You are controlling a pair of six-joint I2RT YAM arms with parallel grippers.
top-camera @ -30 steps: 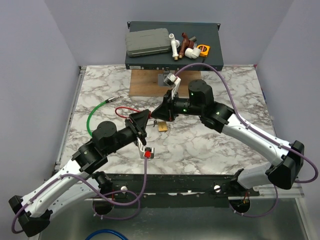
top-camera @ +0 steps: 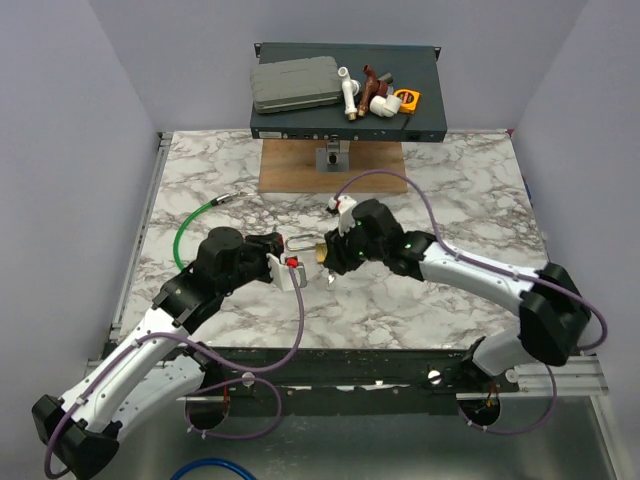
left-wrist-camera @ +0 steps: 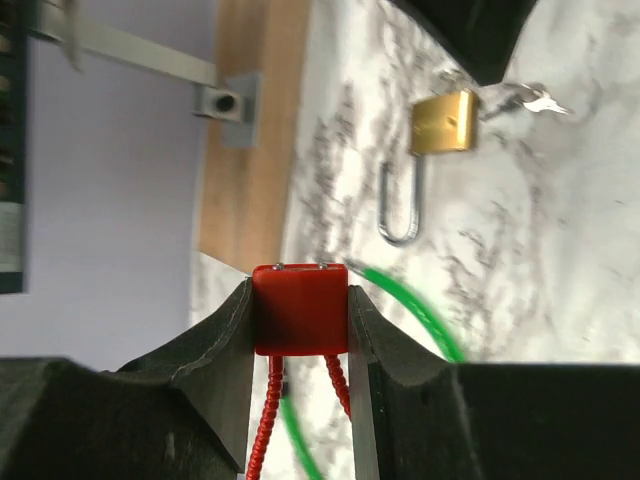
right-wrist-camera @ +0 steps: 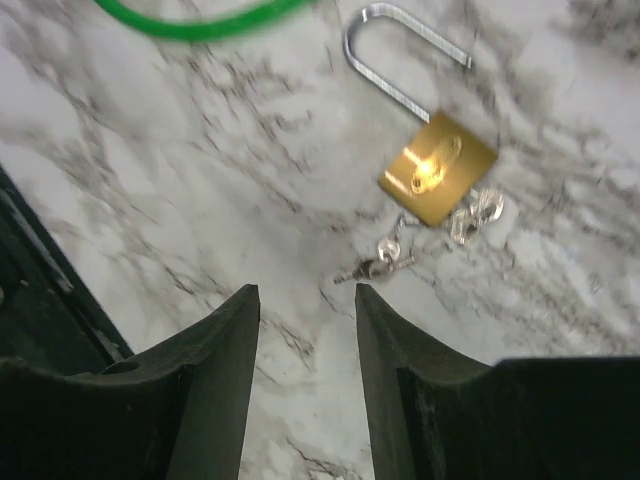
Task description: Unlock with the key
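Note:
My left gripper is shut on a red block with red cords hanging beneath it. In the top view that gripper [top-camera: 276, 245] is left of the brass padlock. The padlock body [right-wrist-camera: 435, 165] lies on the marble with its U shackle upward of it in the right wrist view. A small bunch of keys [right-wrist-camera: 385, 262] lies beside the body. My right gripper hangs open above the keys and padlock, nothing between its fingers.
A green hose [top-camera: 190, 220] lies at left. A wooden board [top-camera: 280, 170] and black shelf [top-camera: 300, 125] with a grey case and fittings stand at the back. The right side of the marble is mostly clear.
My left gripper has moved left with the red piece. The right gripper has come down and forward, away from the left one, toward the padlock and keys.

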